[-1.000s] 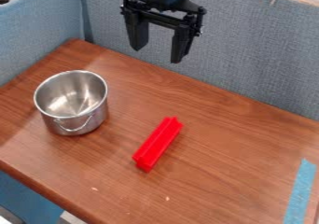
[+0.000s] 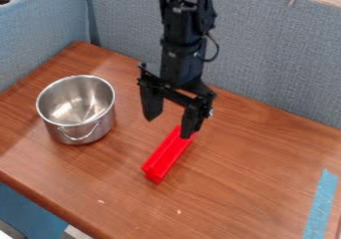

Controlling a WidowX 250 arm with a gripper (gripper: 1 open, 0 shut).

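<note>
My black gripper (image 2: 173, 109) hangs well above the wooden table, its fingers open, one of them hiding part of the far end of a red bar (image 2: 167, 155) lying there. The tips do not touch the bar. A steel pot (image 2: 76, 112) stands on the left.
A light blue strip (image 2: 320, 203) lies at the right edge. Padded grey walls (image 2: 273, 54) bound the back and a lighter blue one the left. The table right of the bar is clear.
My gripper has come down but is still well above the red bar. The bar and pot have not visibly moved.
</note>
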